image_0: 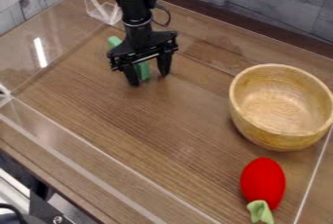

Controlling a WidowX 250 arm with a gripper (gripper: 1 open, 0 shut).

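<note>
The black gripper (143, 60) is low over the table at the upper middle, its fingers around a green object (144, 69), which is mostly hidden behind it. I cannot tell whether the fingers are shut on it.
A yellow bowl (267, 106) sits on the right of the wooden table. A red object with a green end (262, 187) lies at the lower right. The middle and lower left of the table are clear.
</note>
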